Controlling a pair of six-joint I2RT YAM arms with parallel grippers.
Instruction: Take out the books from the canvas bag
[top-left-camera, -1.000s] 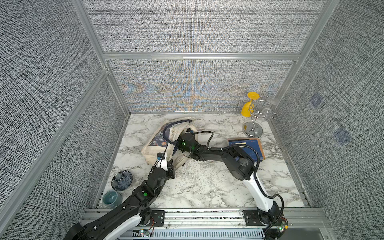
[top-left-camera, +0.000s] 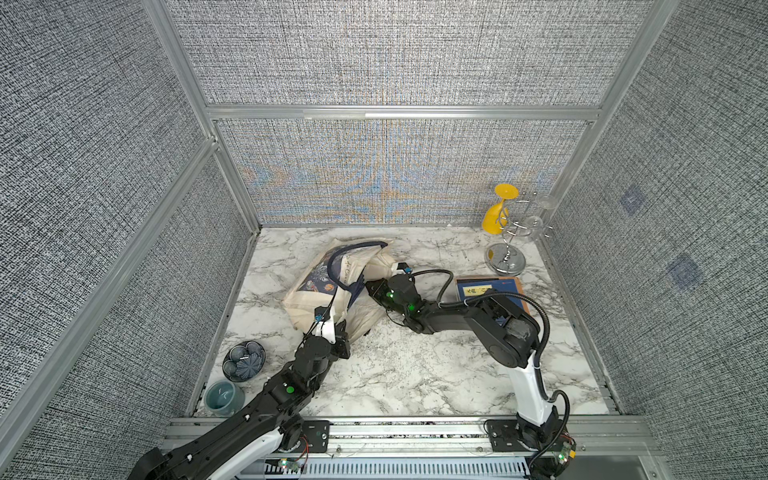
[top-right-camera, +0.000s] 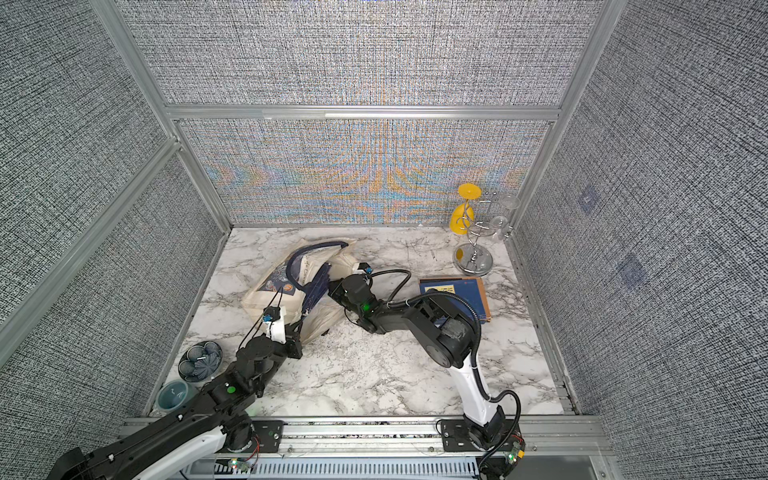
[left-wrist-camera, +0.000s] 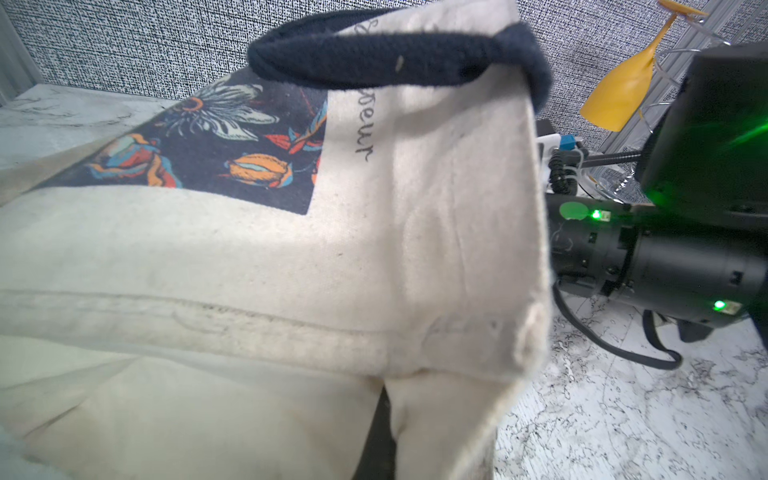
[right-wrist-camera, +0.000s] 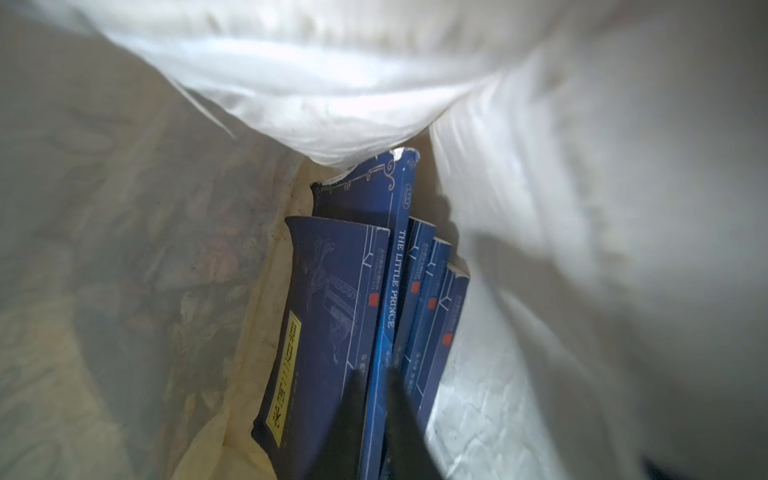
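Observation:
The cream canvas bag (top-left-camera: 308, 300), with navy handles and a floral print (left-wrist-camera: 208, 144), lies on its side. My left gripper (top-left-camera: 336, 332) is at its front edge; in the left wrist view cream cloth hides most of the fingers, so its state is unclear. My right gripper (top-left-camera: 376, 288) is at the bag's opening. The right wrist view looks inside at several upright blue books (right-wrist-camera: 328, 296), one titled The Little Prince (right-wrist-camera: 397, 272); the blurred fingertips lie over their lower part, with a narrow gap between.
A blue book (top-right-camera: 468, 296) lies on the right of the table. Behind it stands a metal rack (top-left-camera: 505, 257) with a yellow glass (top-left-camera: 492, 220). A dark bowl (top-left-camera: 244, 360) and teal mug (top-left-camera: 224, 397) sit at front left. The front middle is clear.
My right arm has moved a little to the right and toward the front, backing slightly from deeper at the bag's opening. The left arm and bag are nearly unchanged.

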